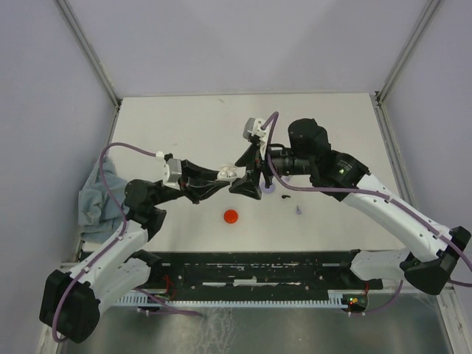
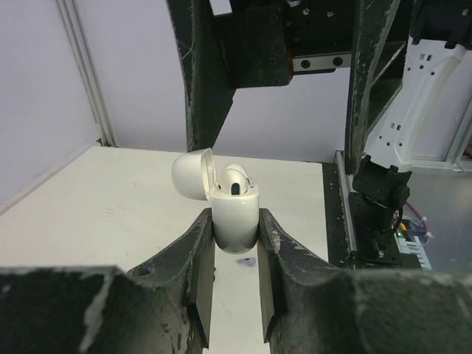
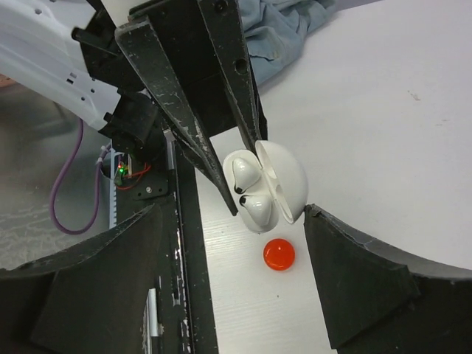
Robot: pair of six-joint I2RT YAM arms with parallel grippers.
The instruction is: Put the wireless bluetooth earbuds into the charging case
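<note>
The white charging case point(image 3: 287, 177) has its lid swung open, and two white earbuds point(image 3: 254, 209) sit in its slots in the right wrist view. My left gripper is shut on the case body, holding it above the table. My right gripper stands wide open with nothing between its fingers. Its two fingers point(image 2: 195, 88) hang above the case in the left wrist view, one over the lid side and one off to the right, apart from it. In the top view the case point(image 1: 228, 173) lies between both grippers, partly covered.
A red disc point(image 1: 231, 216) and a purple disc point(image 1: 268, 187) lie on the white table. Small dark and purple bits point(image 1: 299, 210) are to the right. A blue cloth point(image 1: 103, 199) is bunched at the left. The table's back half is bare.
</note>
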